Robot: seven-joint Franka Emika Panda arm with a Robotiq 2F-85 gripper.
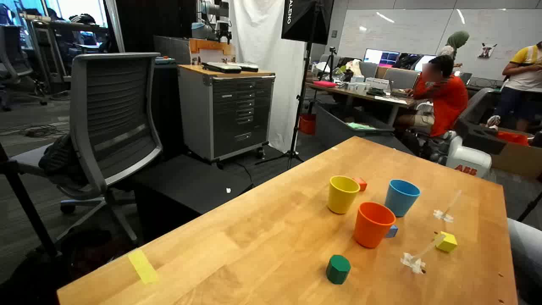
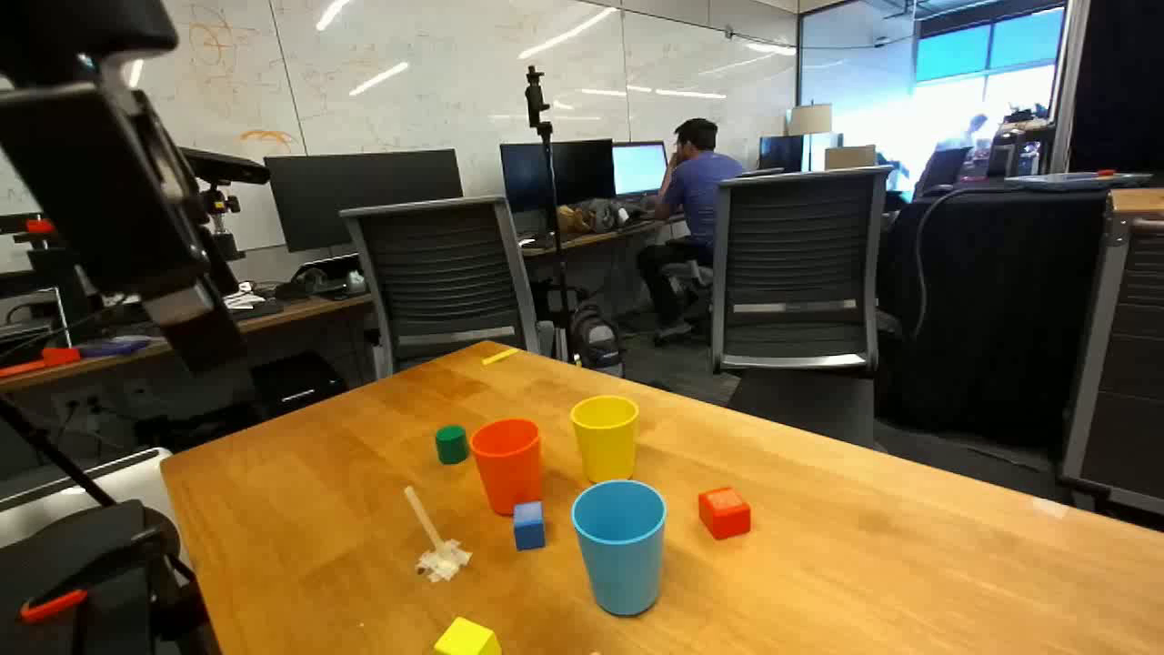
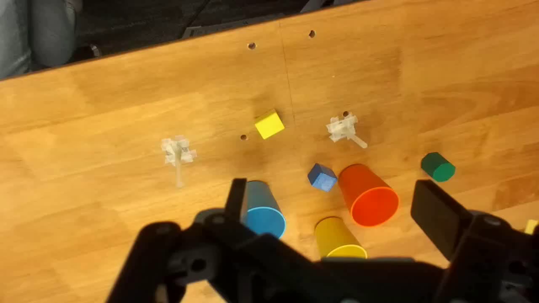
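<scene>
Wide apart and empty, the fingers of my open gripper stand high above the table. Part of it looms dark at the upper left of exterior view 2. Three cups stand upright below: orange (image 3: 371, 202), yellow (image 3: 337, 237) and blue (image 3: 263, 214), the last two partly covered by my gripper in the wrist view. A blue block (image 3: 322, 177) lies beside the orange cup. The yellow block (image 3: 269, 124) sits apart from the cups, as does a green block (image 3: 438, 167). A red block (image 2: 725, 513) rests near the yellow and blue cups, unseen in the wrist view.
Two thin sticks, one (image 1: 426, 247) nearer and another (image 1: 451, 202) farther, rise from the wooden table (image 1: 244, 234) on taped bases. Yellow tape (image 1: 143, 266) marks a far corner. Much of the tabletop between tape and cups is bare.
</scene>
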